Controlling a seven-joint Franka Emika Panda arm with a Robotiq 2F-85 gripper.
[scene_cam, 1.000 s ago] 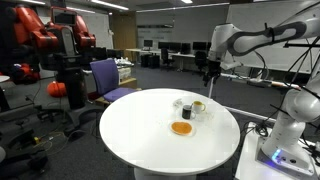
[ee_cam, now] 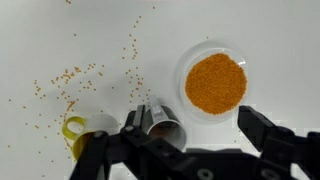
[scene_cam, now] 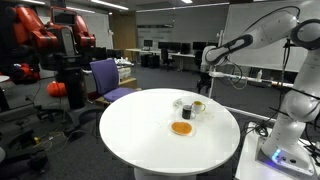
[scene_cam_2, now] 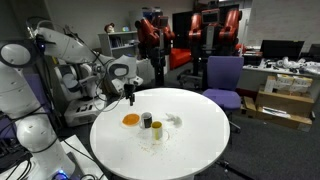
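Observation:
A clear plate bearing a round bed of orange grains lies right of centre in the wrist view. Below and left of it stands a dark mug with a light rod-like part inside; the gripper's body partly covers it. A cup with a yellow handle is farther left. My gripper is open, its dark fingers spread across the bottom of that view with nothing held between them. In exterior view 2 the gripper hangs above the table, apart from the plate.
Loose orange grains are scattered on the white round table. A small whitish item lies beyond the mugs. The table's near and left parts are clear in exterior view 1. A purple chair stands behind it.
In exterior view 1 the arm has swung lower and reached farther out, bringing the gripper down and slightly left towards the cups. The tableware has stayed in place.

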